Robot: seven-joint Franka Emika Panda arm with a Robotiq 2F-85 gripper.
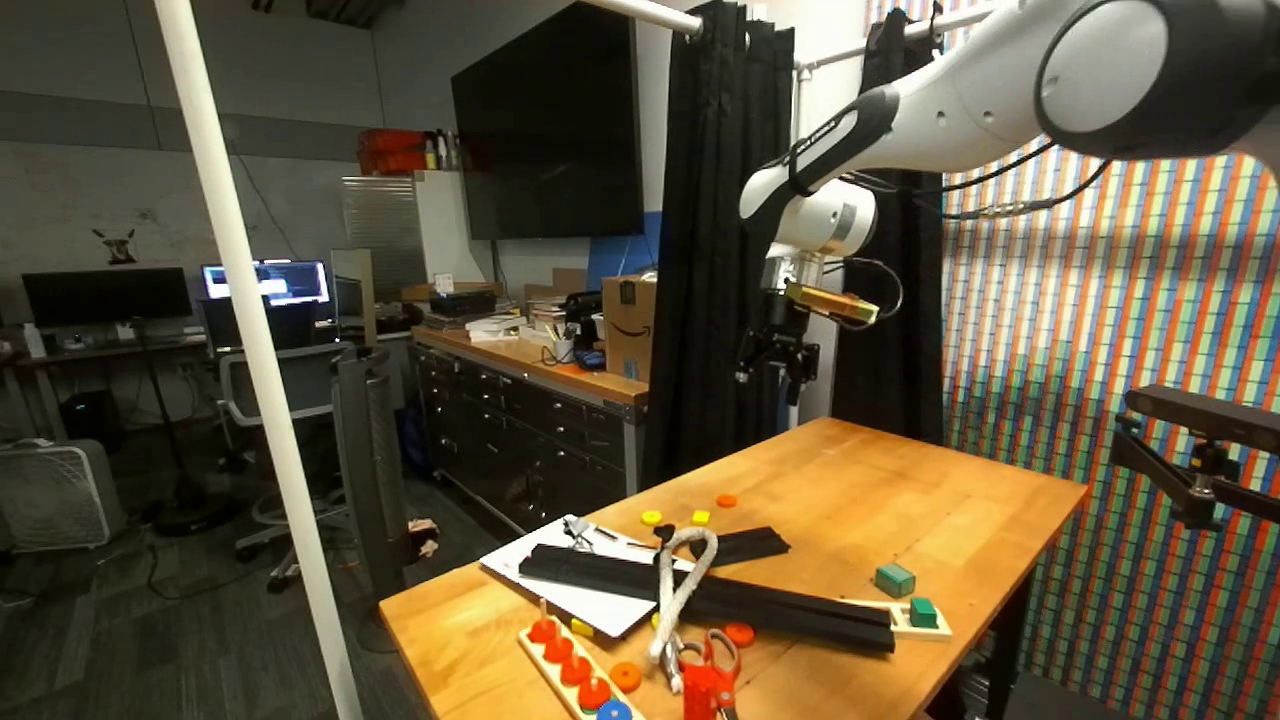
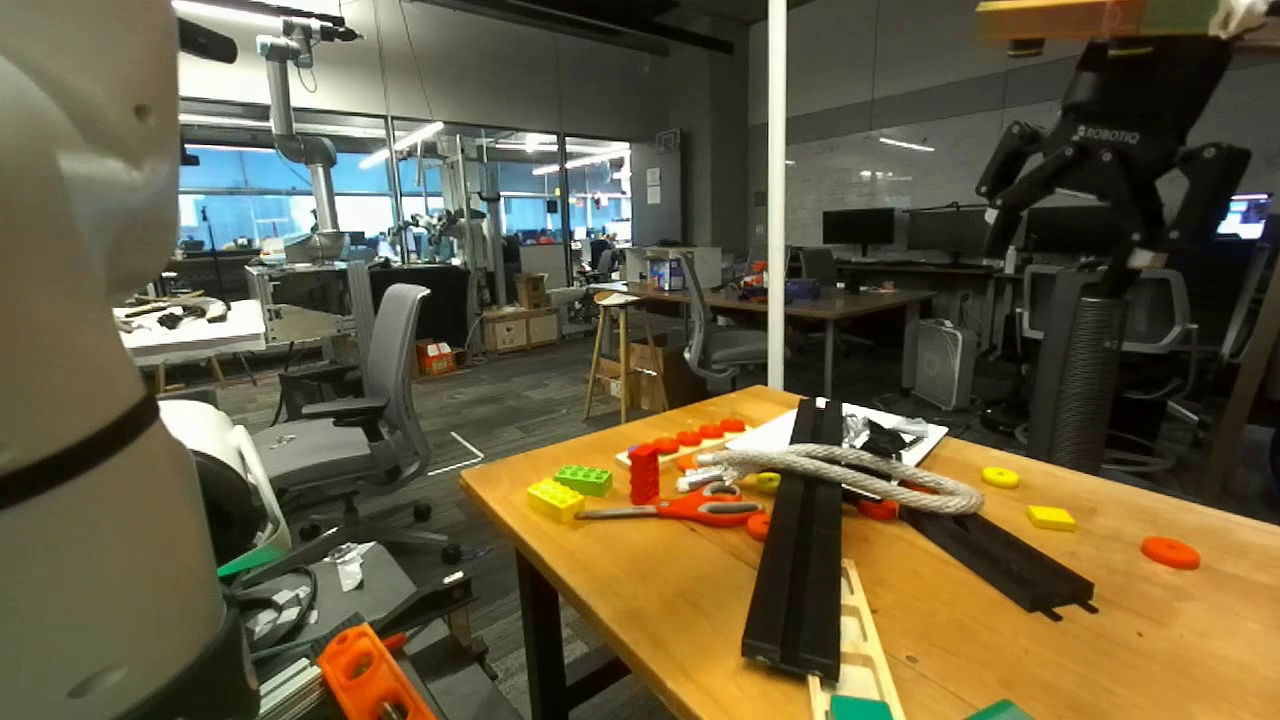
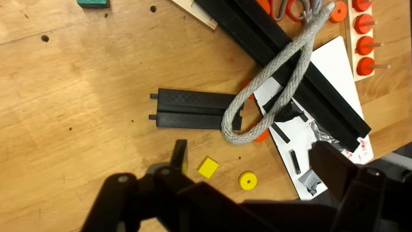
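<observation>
My gripper hangs open high over the far part of the wooden table, its fingers wide apart with nothing between them. In the first exterior view the gripper (image 1: 777, 360) is well clear of the tabletop. Below it in the wrist view lie a yellow square block (image 3: 208, 167) and a yellow disc (image 3: 248, 180). A short black track piece (image 3: 189, 109) lies beyond them, with a looped grey rope (image 3: 285, 89) over its end. The rope also crosses a long black track (image 3: 324, 100), which rests partly on a white board (image 3: 336, 65).
A wooden peg board with red rings (image 1: 559, 649), red-handled scissors (image 2: 708, 509) and yellow and green bricks (image 2: 555, 499) crowd the near end. Green blocks (image 1: 895, 581) sit along one side. Bare tabletop (image 1: 852, 492) stretches across the far half.
</observation>
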